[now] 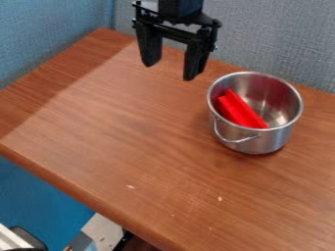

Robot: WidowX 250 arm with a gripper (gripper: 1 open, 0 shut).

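Note:
My black gripper (171,56) hangs at the top centre of the camera view, open, with nothing between its fingers, up and to the left of a steel pot (268,138). The pot stands on the right of the wooden table and has a wire handle at its front. A red elongated object (241,110) lies inside it.
The wooden table (112,147) is clear on the left and in the middle. Blue padded walls stand behind it. At the bottom left, past the table's edge, are a blue surface and some white and black hardware (16,240).

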